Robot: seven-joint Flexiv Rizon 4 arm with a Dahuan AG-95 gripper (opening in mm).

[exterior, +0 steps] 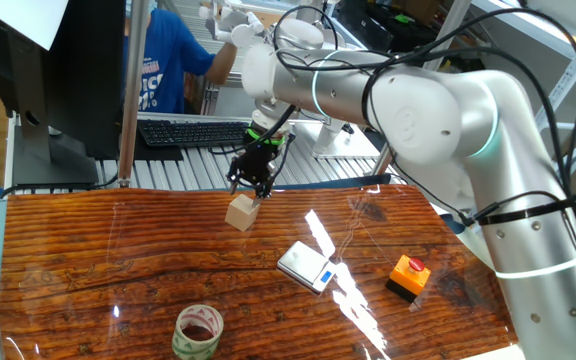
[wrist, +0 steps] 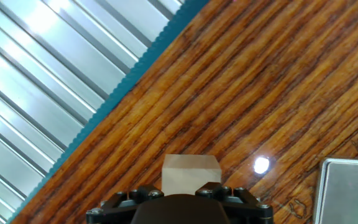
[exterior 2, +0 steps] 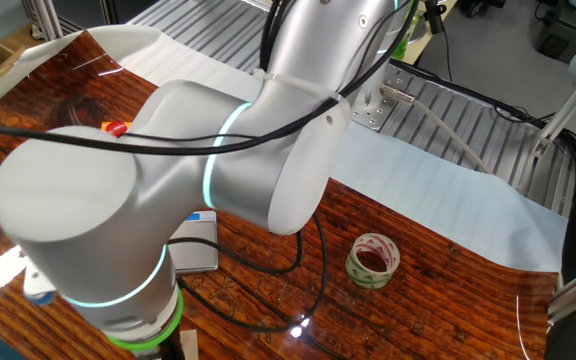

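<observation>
A pale wooden block (exterior: 242, 212) rests near the far edge of the wooden table. Just over and behind it is my gripper (exterior: 248, 192), its dark fingers spread and pointing down. From the wrist, the block (wrist: 191, 173) shows at the bottom centre, its near part hidden by the gripper. The fingers appear to stand apart; whether either touches the block cannot be told. In the second exterior view the arm covers nearly all of the gripper.
A small silver scale (exterior: 307, 266) lies right of the block. Further right sits an orange emergency-stop button (exterior: 408, 277). A tape roll (exterior: 198, 331) is at the front. Beyond the far edge are a ribbed metal surface (exterior: 198, 172) and keyboard (exterior: 190, 133). The left part of the table is clear.
</observation>
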